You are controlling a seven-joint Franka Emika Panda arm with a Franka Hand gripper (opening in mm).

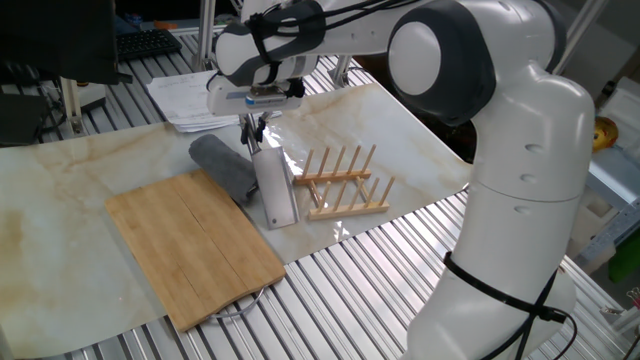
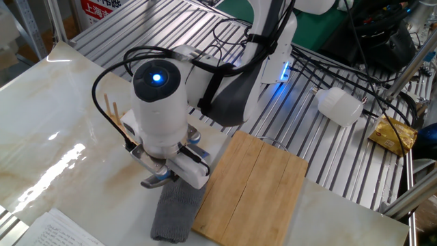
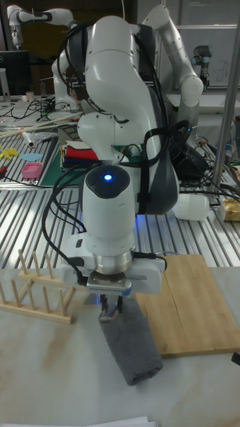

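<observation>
A metal cleaver (image 1: pixel 275 190) hangs blade down in exterior view 1, tilted slightly, between a rolled grey towel and a wooden peg rack. My gripper (image 1: pixel 253 130) is above it, with the fingers shut on its handle. The grey towel (image 1: pixel 224 167) lies on the marbled mat beside the blade; whether they touch, I cannot tell. In exterior view 3 my gripper (image 3: pixel 111 306) is over the far end of the towel (image 3: pixel 131 349), and the blade is mostly hidden. The peg rack (image 1: pixel 345 190) stands right of the cleaver.
A wooden cutting board (image 1: pixel 195 245) lies next to the towel, on the mat and partly over the slatted metal table (image 1: pixel 330 290). Papers (image 1: pixel 190 100) lie behind. A white bottle-like object (image 2: pixel 339 106) and a yellow packet (image 2: pixel 392 134) sit beyond the board. The mat's left is clear.
</observation>
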